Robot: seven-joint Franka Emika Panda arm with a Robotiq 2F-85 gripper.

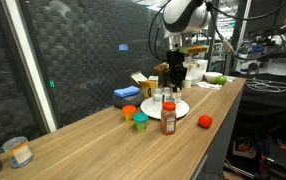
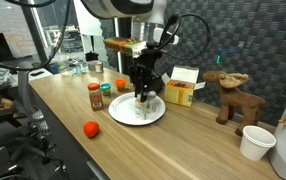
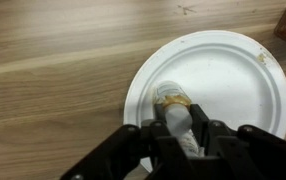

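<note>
My gripper (image 1: 177, 85) is over the right part of a white plate (image 1: 155, 112), shut on a small pale bottle (image 1: 178, 96). In the wrist view the bottle's round grey-white cap (image 3: 178, 121) lies between the dark fingers, with a labelled pale container (image 3: 170, 94) just beyond it. Exterior view 2 shows the gripper (image 2: 142, 88) pointing down over the plate (image 2: 122, 112), the small bottle (image 2: 140, 106) upright beneath it. Whether the bottle's base touches the plate I cannot tell. Other small white containers (image 1: 157, 96) stand on the plate.
Near the plate are a red-capped jar (image 1: 168, 122), a green cup (image 1: 140, 123), an orange cup (image 1: 129, 111) and a red tomato (image 1: 205, 121). A yellow box (image 2: 182, 86), brown deer figure (image 2: 239, 98) and white cup (image 2: 254, 143) stand behind. The left tabletop is mostly clear.
</note>
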